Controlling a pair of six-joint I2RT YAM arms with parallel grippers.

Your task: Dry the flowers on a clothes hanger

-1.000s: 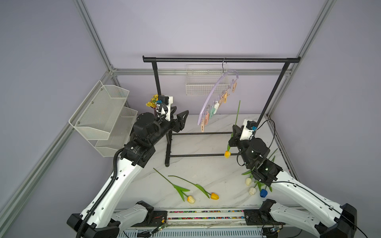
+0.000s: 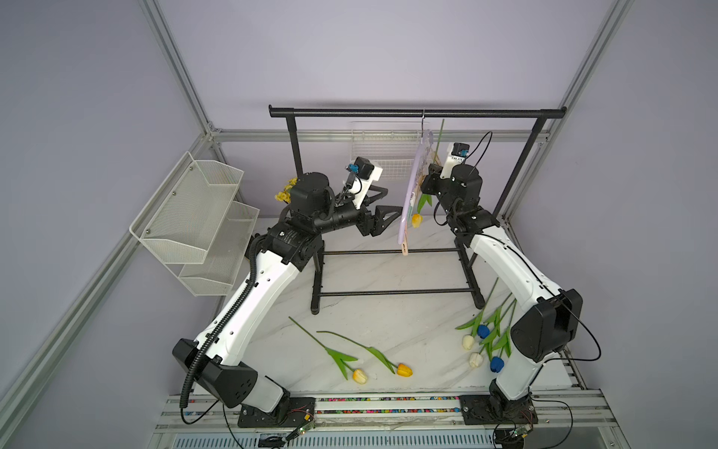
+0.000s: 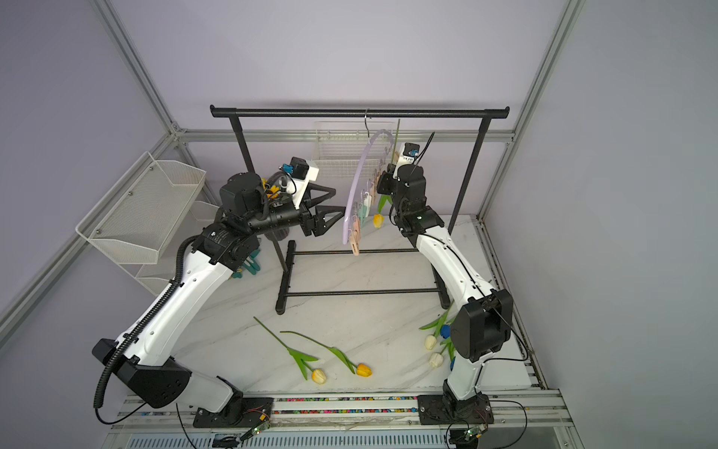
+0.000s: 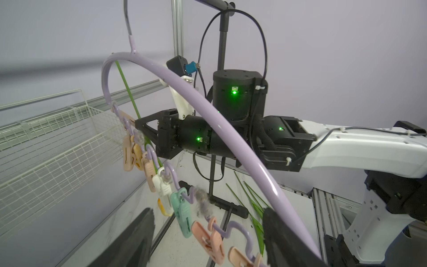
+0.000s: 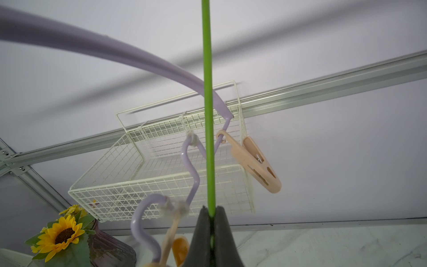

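A lilac hanger [image 2: 410, 187] with several pastel clips, such as a mint one [image 4: 181, 209], hangs from the rack's top bar [image 2: 344, 112]. My right gripper is shut on an upright green stem [image 5: 207, 111] beside the hanger; its yellow tulip head [image 2: 416, 220] hangs below. My left gripper [image 2: 381, 205] is open, just left of the hanger's lower part, which lies between its blurred fingertips in the left wrist view.
Two yellow tulips [image 2: 404, 370] lie at the front middle, white and blue ones [image 2: 483, 330] at the right. A wall basket [image 5: 111, 195] is behind the hanger, sunflowers [image 5: 64, 235] at back left.
Both arms have risen toward the hanger. The right gripper has carried the tulip up beside it, and the left has moved right. The hanger has swung to a steeper angle.
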